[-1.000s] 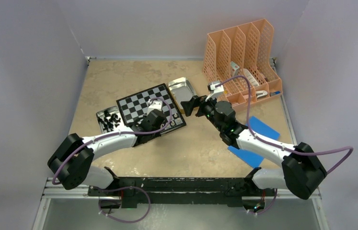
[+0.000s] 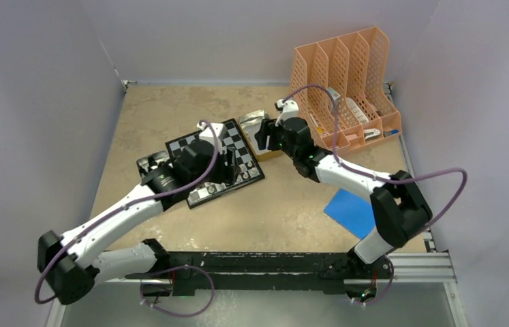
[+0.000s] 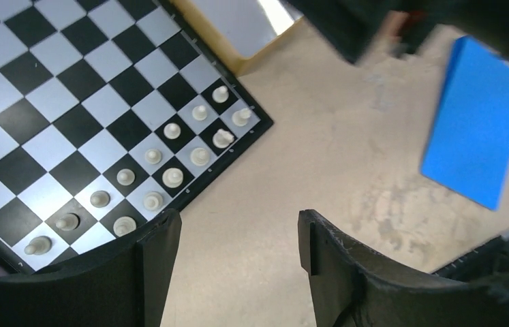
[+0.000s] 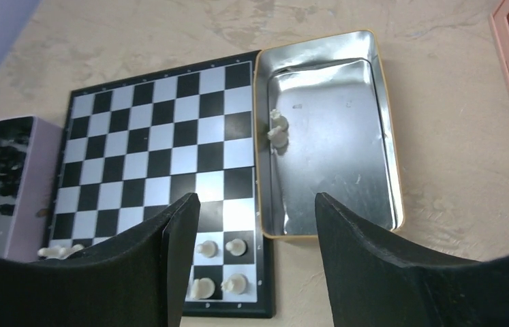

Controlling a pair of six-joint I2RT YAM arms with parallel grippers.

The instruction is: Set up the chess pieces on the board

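Note:
The chessboard [image 3: 54,95] carries two rows of white pieces [image 3: 172,176] along one edge, with the rest of its visible squares bare. My left gripper [image 2: 229,165] hangs above the board's near right part, fingers apart, nothing between them. My right gripper [image 2: 265,136] stands open over the board's right side and the metal tray [image 4: 326,150], which holds a couple of white pieces [image 4: 278,129]. Another container [image 2: 146,162] at the board's left holds dark pieces, blurred in the right wrist view.
A pink slotted organiser [image 2: 343,88] stands at the back right. A blue mat [image 2: 350,212] lies at the front right. The front middle of the table is clear.
My left arm has lifted and my right has come down. My right gripper has moved back toward the tray, and my left gripper has risen from close over the white pieces.

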